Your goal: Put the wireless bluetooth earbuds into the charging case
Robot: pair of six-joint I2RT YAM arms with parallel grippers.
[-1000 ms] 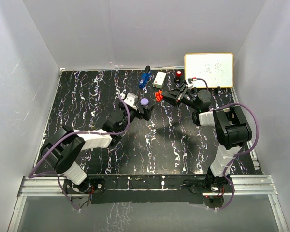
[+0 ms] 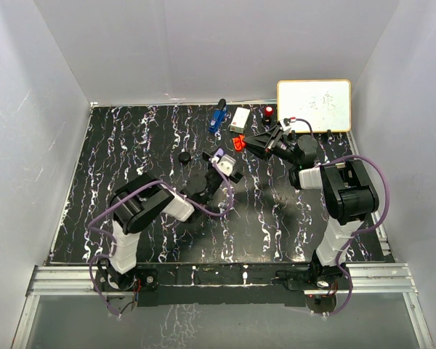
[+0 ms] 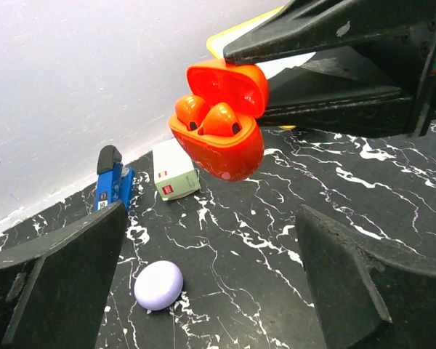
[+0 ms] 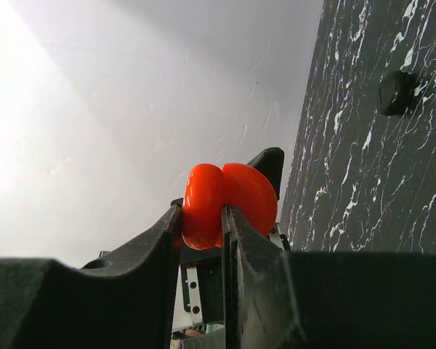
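Observation:
My right gripper is shut on the orange charging case, which it holds up with the lid standing open. Both earbuds sit in the case's cavity, as the left wrist view shows. My left gripper is open just in front of and below the case, with nothing between its fingers. In the top view it lies left of the case.
A lilac round object, a white box and a blue tool lie beyond my left gripper. A black puck, a red-capped bottle and a whiteboard are also on the marble table.
My left gripper has moved rightward in the top view, toward the case, now partly over the lilac object. The right arm and the case have stayed still.

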